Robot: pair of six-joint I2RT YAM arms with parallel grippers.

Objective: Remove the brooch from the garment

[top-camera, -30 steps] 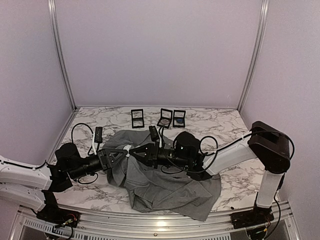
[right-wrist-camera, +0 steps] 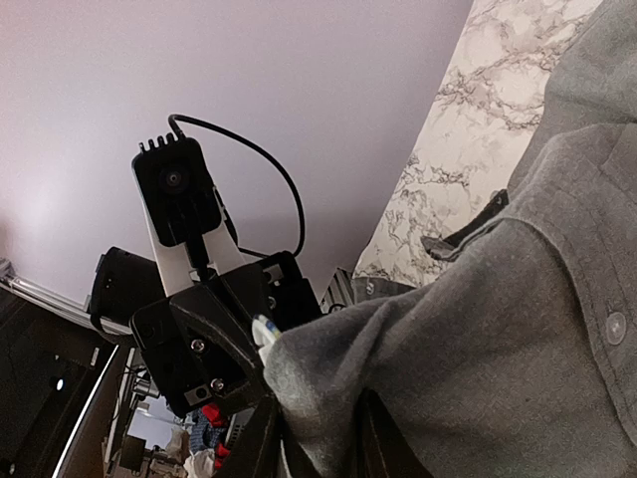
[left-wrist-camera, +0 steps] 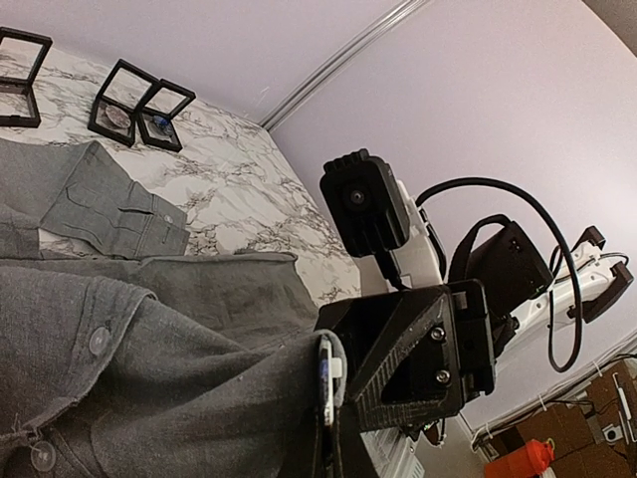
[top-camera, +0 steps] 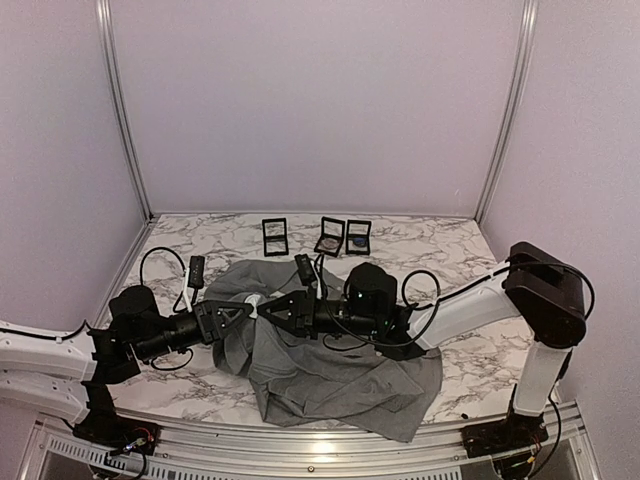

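Note:
The grey garment (top-camera: 330, 375) is spread over the table, one part of it raised between the two grippers. A white brooch (top-camera: 254, 300) shows there; in the left wrist view the brooch (left-wrist-camera: 327, 383) is edge-on with a bluish face, against the lifted cloth. My left gripper is shut, its tips right at the brooch's lower edge; whether they pinch that edge cannot be made out. From the opposite side, my right gripper is shut on a bunched fold of the garment, beside the brooch (right-wrist-camera: 266, 336). The brooch's fastening is hidden.
Three black display frames stand at the back: a left one (top-camera: 275, 238), a middle one (top-camera: 329, 237) with a round piece and a right one (top-camera: 358, 238) with a blue piece. Bare marble table (top-camera: 430, 245) lies behind and right of the garment. Both grippers are very close together.
Almost nothing differs. Both grippers have shifted only slightly, and the white brooch stays between them with the cloth held up.

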